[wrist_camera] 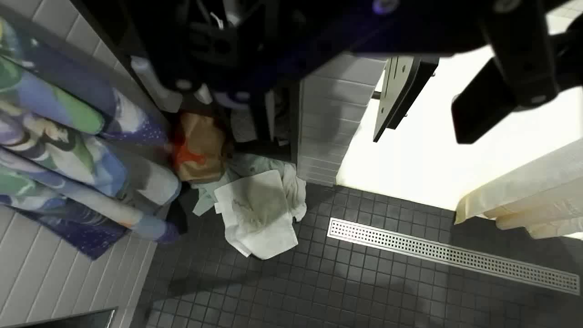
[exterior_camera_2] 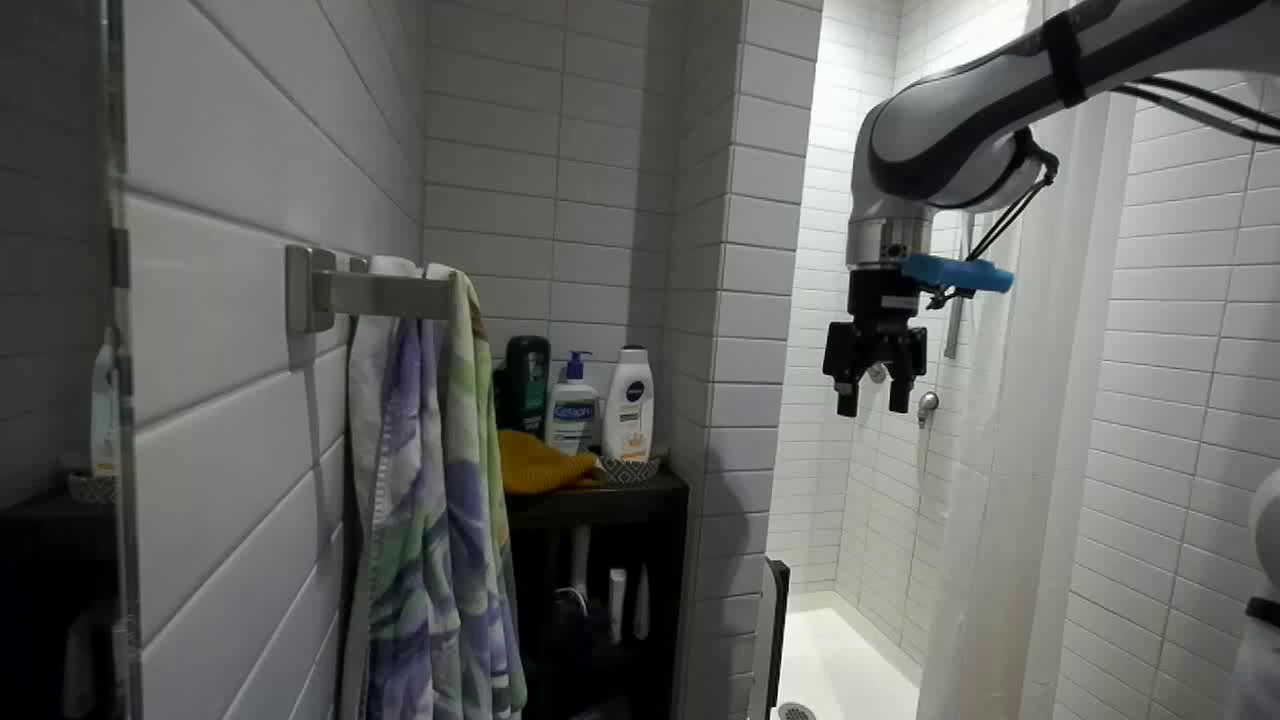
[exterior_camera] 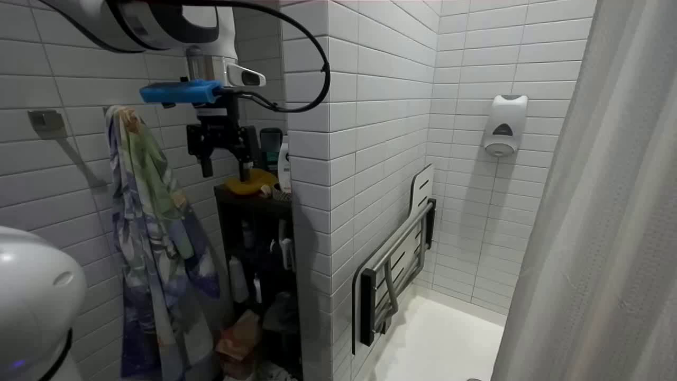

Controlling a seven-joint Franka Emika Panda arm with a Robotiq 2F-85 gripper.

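Observation:
My gripper (exterior_camera: pixel 226 170) points straight down with its two fingers apart and nothing between them. In exterior view 2 the gripper (exterior_camera_2: pixel 873 401) hangs in the air to the right of the tiled corner, well clear of the shelf. A patterned purple, green and white towel (exterior_camera_2: pixel 414 504) drapes over a metal wall bar (exterior_camera_2: pixel 390 294). The yellow-orange cloth (exterior_camera_2: pixel 540 464) lies crumpled on top of the dark shelf unit (exterior_camera_2: pixel 600 502). Beside it stand a dark green bottle (exterior_camera_2: pixel 525 384), a pump bottle (exterior_camera_2: pixel 572 408) and a white bottle (exterior_camera_2: pixel 629 408). One finger (wrist_camera: pixel 475 115) shows large in the wrist view.
A folded shower seat (exterior_camera: pixel 400 254) is fixed to the tiled wall, and a curtain (exterior_camera: pixel 590 222) hangs at the right. Below lie pale cloths (wrist_camera: pixel 259 213), a brown bag (wrist_camera: pixel 199 145) and a floor drain (wrist_camera: pixel 453 256). Open floor surrounds the drain.

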